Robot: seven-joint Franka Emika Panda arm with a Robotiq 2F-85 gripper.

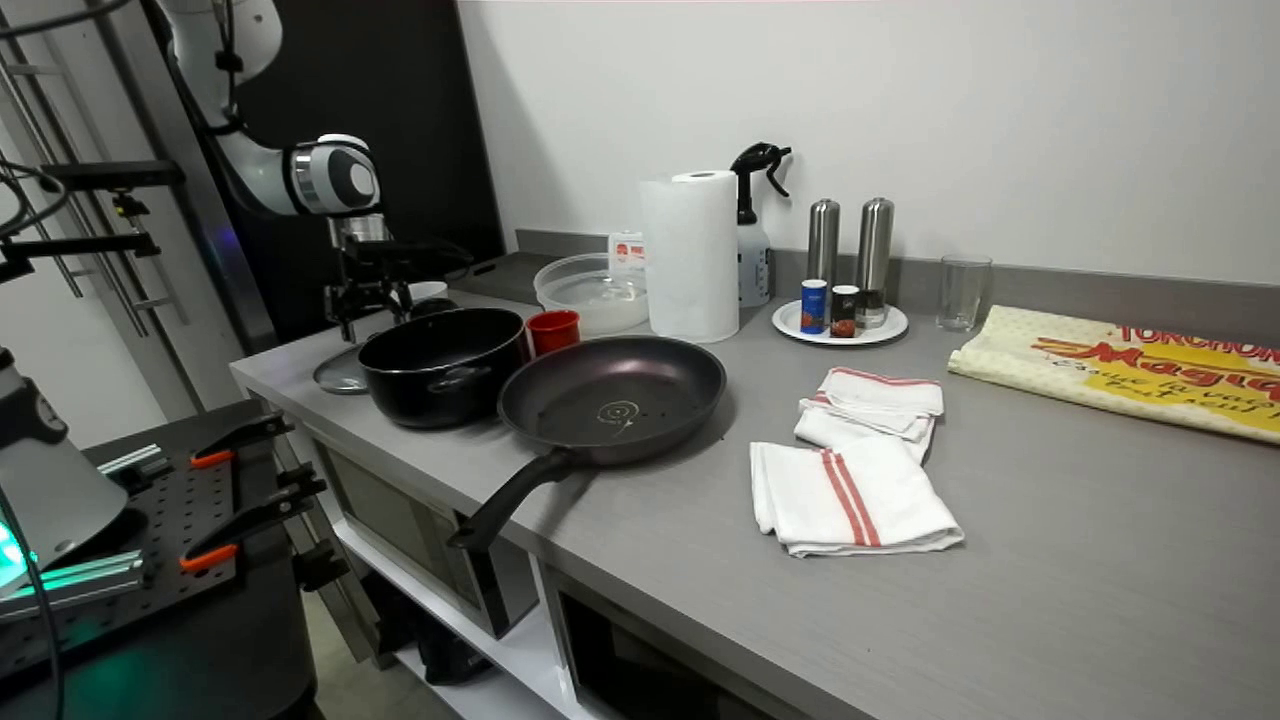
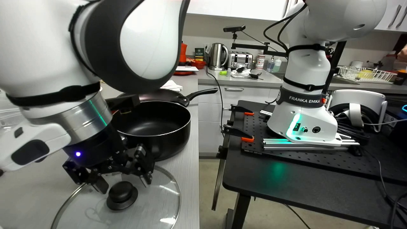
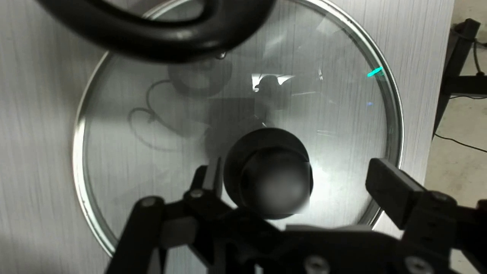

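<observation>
A round glass lid (image 3: 150, 182) with a metal rim lies flat on the counter. Its black knob (image 3: 269, 169) shows between my open fingers in the wrist view, nearer the left finger (image 3: 212, 176) than the right. In exterior view 2 my gripper (image 2: 124, 185) hangs over the lid, its tips around knob height, and nothing is clasped. Right beside the lid stands the black pot (image 2: 160, 141), uncovered and empty as far as I see; its handle (image 3: 173, 43) reaches over the lid's edge in the wrist view. Exterior view 1 shows only a sliver of lid (image 1: 342, 372) behind the pot.
A dark frying pan (image 1: 612, 402) sits past the pot, its handle over the counter edge. Close to the pot are a red cup (image 1: 553, 330) and a clear plastic tub (image 1: 594, 294). White towels (image 1: 852, 492) lie farther right. The counter edge runs close to the lid.
</observation>
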